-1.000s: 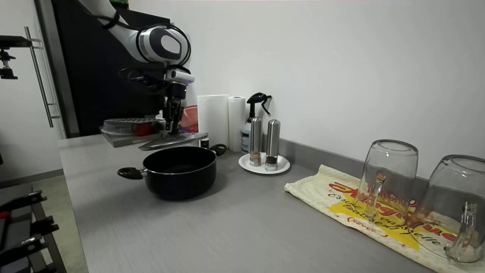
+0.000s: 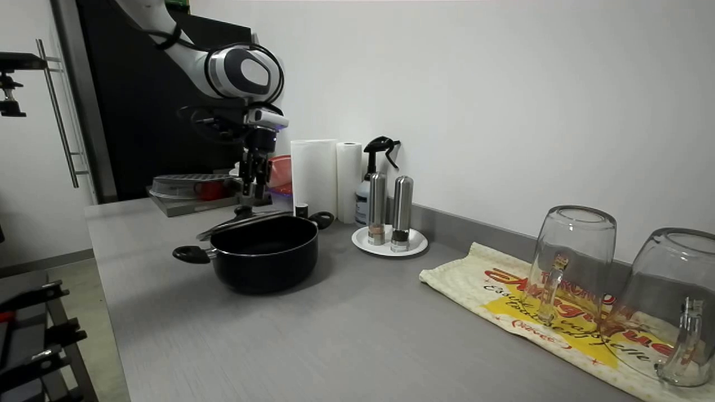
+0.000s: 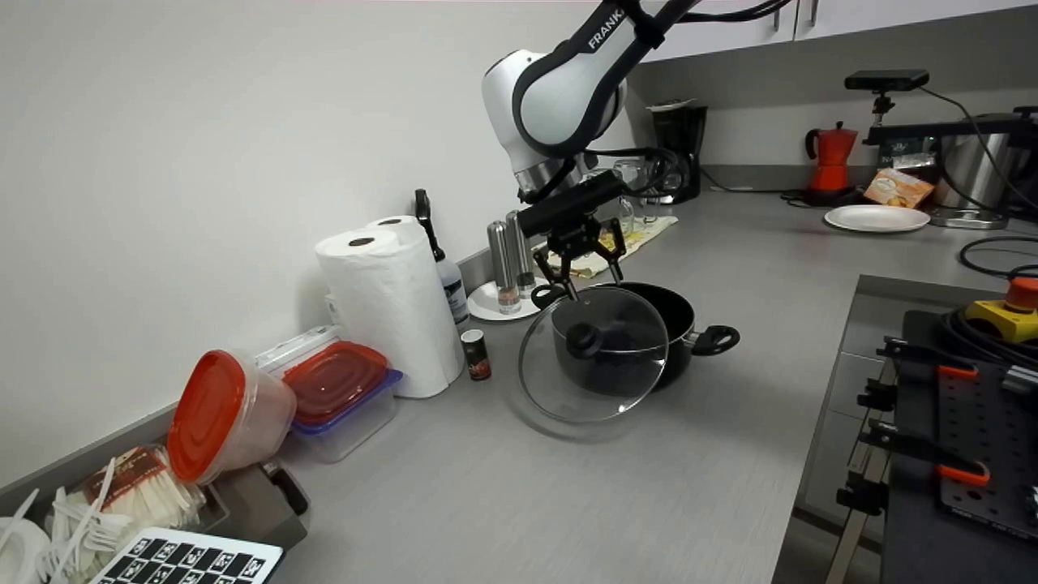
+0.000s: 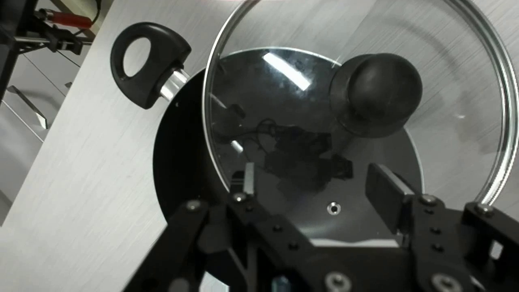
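A black two-handled pot (image 2: 266, 258) stands on the grey counter, its mouth partly uncovered. Its glass lid (image 3: 623, 389) rests off-centre and tilted on the rim, overhanging the side away from exterior view 1. The lid's black knob (image 4: 379, 95) is clear of the fingers. Above the lid, my gripper is open, with nothing held between its fingertips; in exterior view 2 the gripper (image 3: 594, 285) hangs over the pot's wall-side part.
Steel grinders (image 2: 400, 214) on a white plate, a spray bottle and paper towel rolls (image 3: 389, 302) line the wall. A small spice jar (image 3: 476, 354) stands near the lid. The counter in front of the pot is free.
A second ago the lid hung from my gripper behind the pot, nearly level. Now it is released and tilted on the rim, and the gripper sits slightly lower.
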